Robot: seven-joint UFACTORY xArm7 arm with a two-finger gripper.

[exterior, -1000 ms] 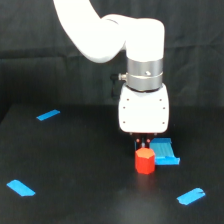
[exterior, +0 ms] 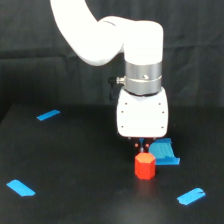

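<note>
A small red block (exterior: 145, 166) with a faceted front is in the lower middle of the camera view. My gripper (exterior: 143, 143), under the white arm, points down just above or behind the block's top edge. Its dark fingers are small and partly hidden, so neither their gap nor any contact with the block can be made out. Just behind the block, to the right, lies a bright blue square patch (exterior: 164, 153) on the dark table, partly covered by the gripper.
Flat blue strips lie on the black surface: one strip (exterior: 48, 115) at the far left, another (exterior: 20, 188) at the near left, a third (exterior: 191, 197) at the near right. The left half of the table is mostly bare.
The gripper has come slightly lower in the view. The red block also appears a little lower, towards the camera. The blue patch and strips have stayed put.
</note>
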